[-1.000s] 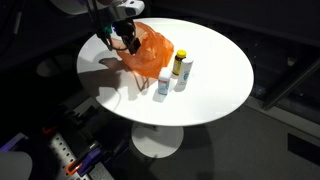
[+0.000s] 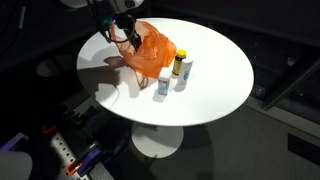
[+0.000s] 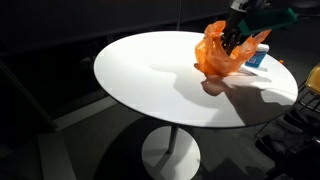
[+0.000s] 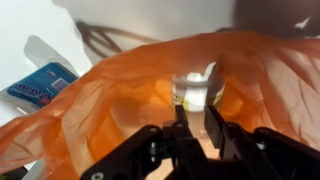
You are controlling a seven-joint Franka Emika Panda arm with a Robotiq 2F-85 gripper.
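Observation:
An orange plastic bag (image 2: 152,50) stands at the table's far left, its mouth gaping toward the wrist camera. My gripper (image 2: 134,41) is over the bag. In the wrist view, its dark fingers (image 4: 213,122) are apart. A white item with a yellow part (image 4: 197,92) lies in the bag just beyond the fingertips; I see nothing clearly between them. In exterior view 2 the bag (image 3: 215,55) partly hides the gripper.
Outside the bag stand a white-and-blue bottle (image 2: 164,82), a dark bottle with a yellow cap (image 2: 178,64) and a white cylinder (image 2: 184,74). Bare white tabletop (image 2: 222,75) stretches to the right. A blue-labelled item (image 4: 42,88) lies beside the bag in the wrist view.
My gripper has risen slightly over the bag in the last second. The bag and the bottles stay where they were.

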